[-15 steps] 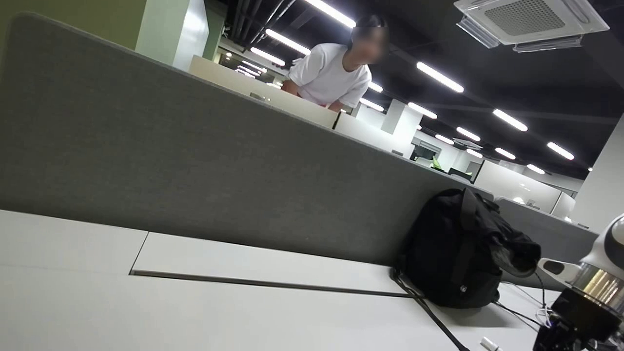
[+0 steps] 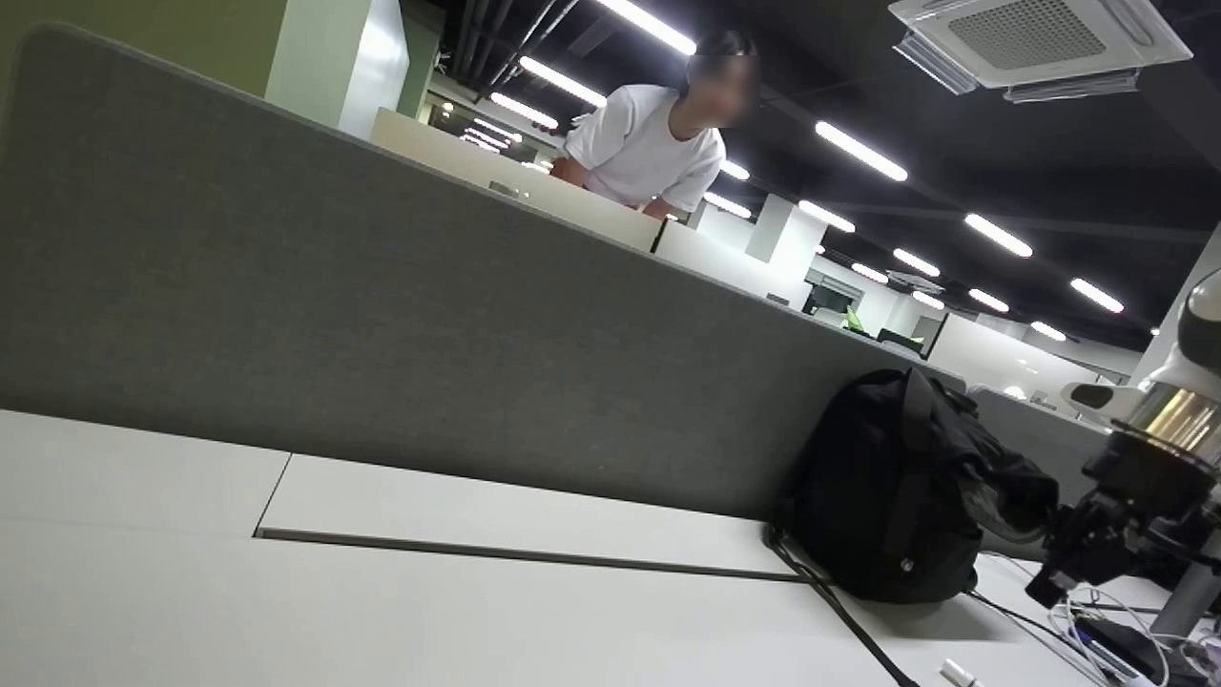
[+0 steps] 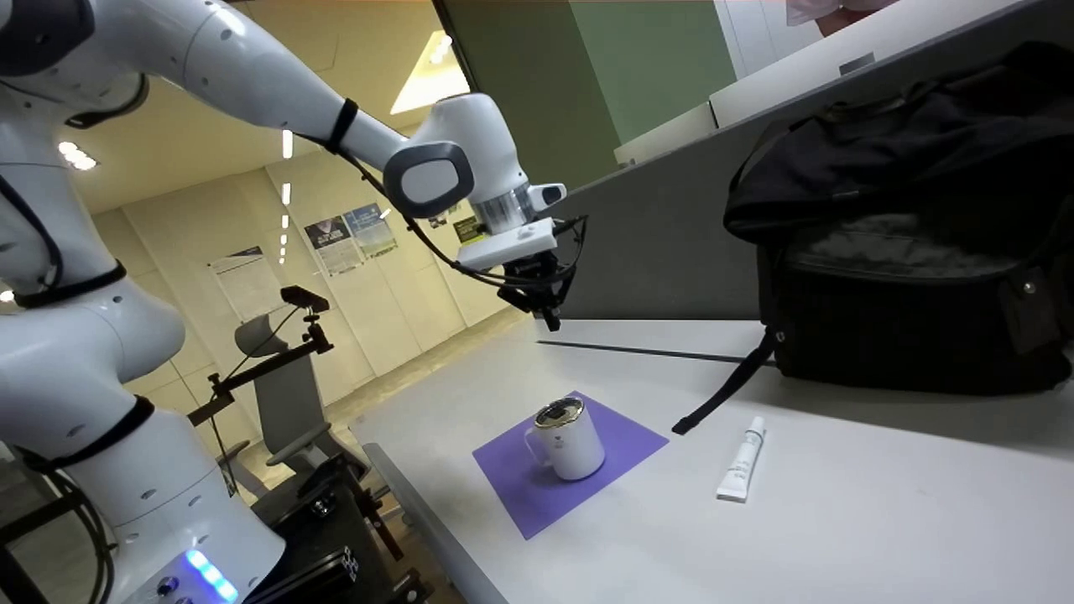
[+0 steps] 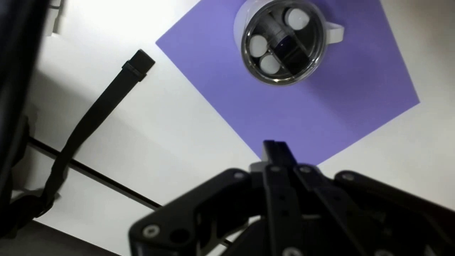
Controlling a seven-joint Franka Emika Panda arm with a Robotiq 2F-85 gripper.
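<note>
In the wrist view, a white lidded mug (image 4: 243, 25) stands on a purple sheet (image 4: 204, 64); several white-capped tubes show through its clear lid. My gripper points down beyond the sheet's near corner, apart from the mug, its fingers shut together with nothing visible between them. Exterior view 2 has the mug (image 3: 576, 448) upright, handle to the left, and my gripper (image 3: 551, 324) raised well above the table behind it. A white tube (image 3: 742, 461) lies flat on the table, right of the purple sheet (image 3: 523, 503). At the right edge of exterior view 1 is my gripper (image 2: 1042, 593).
A black backpack (image 3: 906, 312) leans against the grey partition (image 3: 654, 262), its strap (image 3: 725, 398) trailing over the table towards the purple sheet. A dark groove (image 3: 644, 351) crosses the tabletop. The table's front right area is clear.
In exterior view 1 my gripper and wrist have risen almost straight up. The backpack has not moved.
</note>
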